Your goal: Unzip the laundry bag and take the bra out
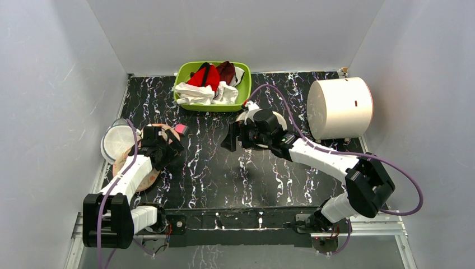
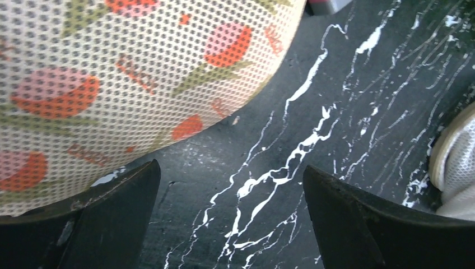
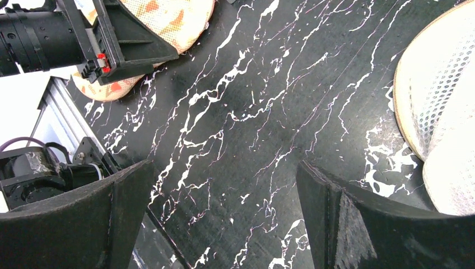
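The round white mesh laundry bag (image 1: 281, 120) with its beige edge lies on the table mid-right, partly covered by my right arm. Its mesh side (image 3: 437, 106) shows at the right of the right wrist view, and its rim (image 2: 442, 162) enters the left wrist view at the right. No bra can be made out. My right gripper (image 1: 232, 137) is open beside the bag's left side, empty. At the edge of the patterned mesh laundry bag (image 2: 185, 61) at the left, my left gripper (image 1: 175, 148) also stands open, with only bare table visible between its fingers.
A green basket (image 1: 182, 78) of clothes stands at the back, and a white drum (image 1: 341, 109) at the right. White bowls (image 1: 116, 143) sit at the far left; a pink-topped block (image 1: 181, 129) lies by the patterned mesh laundry bag. Centre table is clear.
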